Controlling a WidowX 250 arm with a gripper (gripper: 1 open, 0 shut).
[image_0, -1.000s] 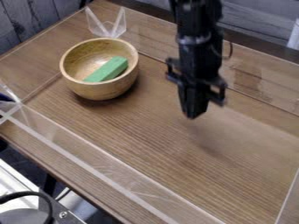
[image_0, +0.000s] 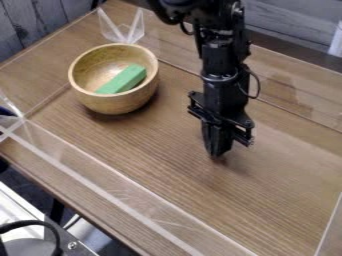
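My black gripper (image_0: 218, 140) is low over the wooden table (image_0: 201, 200), right of centre, pointing down with its tips at or just above the surface. It is shut, with nothing visible between its fingers. To its left, apart from it, a wooden bowl (image_0: 92, 65) holds a green block (image_0: 123, 80).
Clear tape lines cross the table's left and right parts. The front and right of the tabletop are clear. A grey wall (image_0: 301, 20) stands behind, and a black cable with metal fittings (image_0: 34, 240) is at the bottom left corner.
My gripper has moved down toward the table and slightly toward the front over the last second. The bowl and green block have not moved.
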